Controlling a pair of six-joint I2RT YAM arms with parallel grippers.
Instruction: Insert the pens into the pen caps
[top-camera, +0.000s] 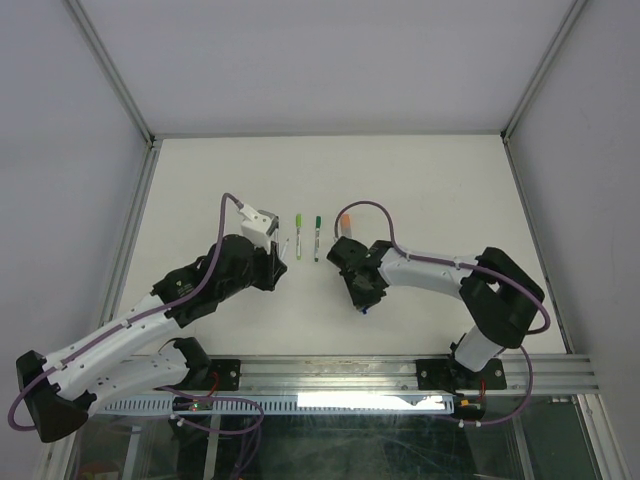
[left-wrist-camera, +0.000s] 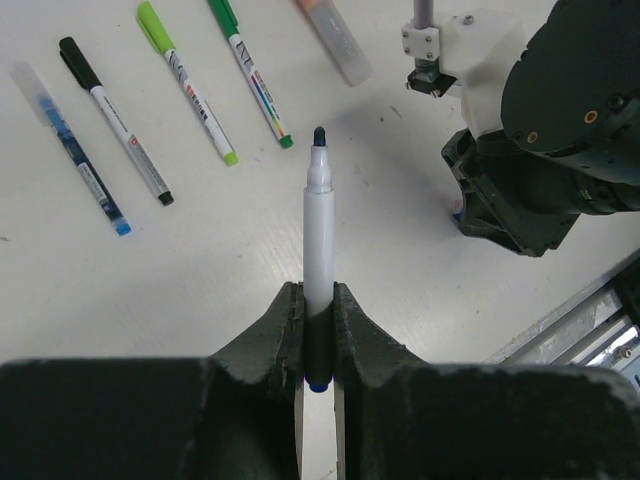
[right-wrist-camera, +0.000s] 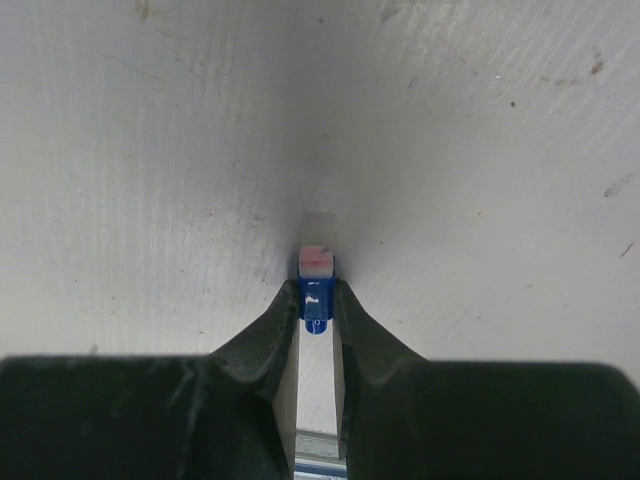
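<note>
A white marker pen (left-wrist-camera: 318, 230) with a bare dark tip and a blue end is held in my left gripper, its tip pointing away from the fingers. In the top view that gripper hangs over the table left of centre. My right gripper is shut on a small blue pen cap (right-wrist-camera: 316, 296), whose far part looks reddish and pale. This cap lies close to the table surface. In the top view the cap's blue end (top-camera: 364, 310) shows below the right gripper. Pen and cap are apart.
Behind lie a black-capped pen (left-wrist-camera: 117, 122), a light green pen (left-wrist-camera: 187, 85), a dark green pen (left-wrist-camera: 252, 75), a clear blue pen (left-wrist-camera: 85, 168) and an orange-ended clear pen (left-wrist-camera: 338, 40). The table's front middle (top-camera: 300, 325) is bare.
</note>
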